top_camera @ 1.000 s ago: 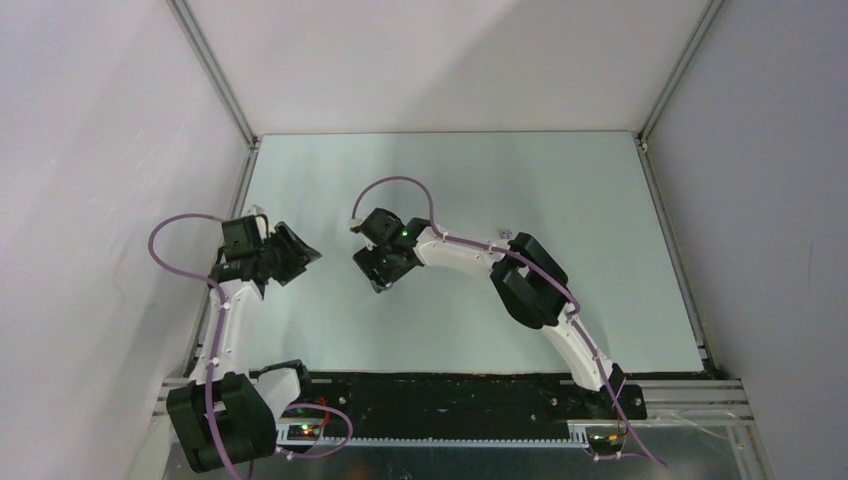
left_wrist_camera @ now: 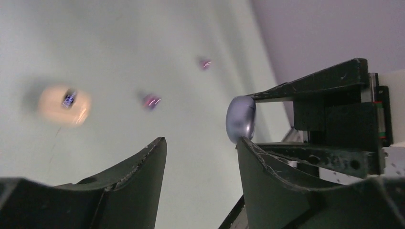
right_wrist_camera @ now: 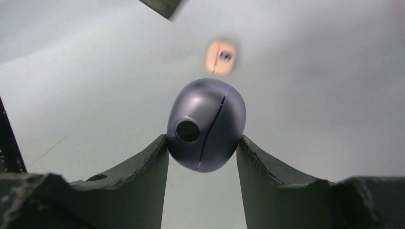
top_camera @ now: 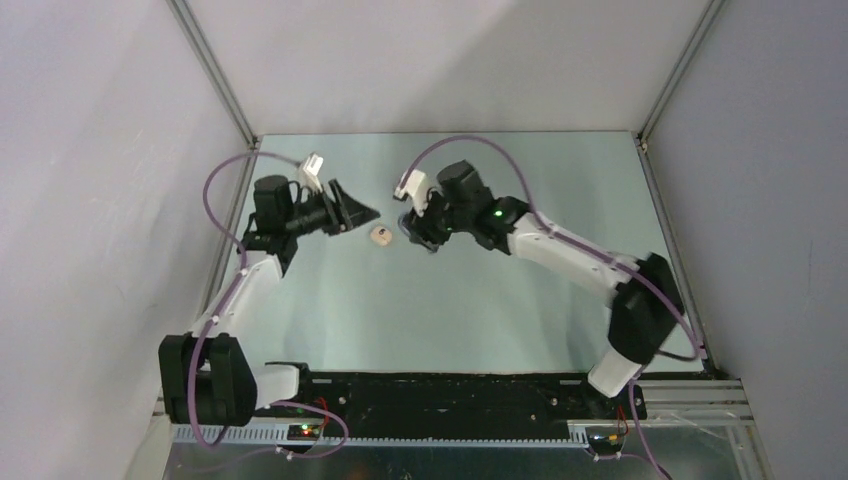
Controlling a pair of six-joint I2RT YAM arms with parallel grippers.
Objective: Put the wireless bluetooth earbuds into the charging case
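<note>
A dark purple rounded case with a round hole and a seam line is held between the fingers of my right gripper; it also shows at the right of the left wrist view (left_wrist_camera: 241, 118). My left gripper is open, nothing between its fingers. On the table lies a peach case (top_camera: 381, 235) with a dark spot on it, below the left gripper in the top view. Two small purplish pieces, apparently earbuds, lie apart on the table, a nearer one (left_wrist_camera: 151, 101) and a farther one (left_wrist_camera: 205, 63); both are blurred.
The pale tabletop (top_camera: 440, 320) is clear at the front, with walls on the left and right sides. Both grippers are close together near the middle, and a dark tip (right_wrist_camera: 165, 5) enters the top of the right wrist view.
Both arms have moved. The left gripper has gone right and away from the front edge; the right gripper has gone right and back, its elbow swinging outward. The peach case now shows between them.
</note>
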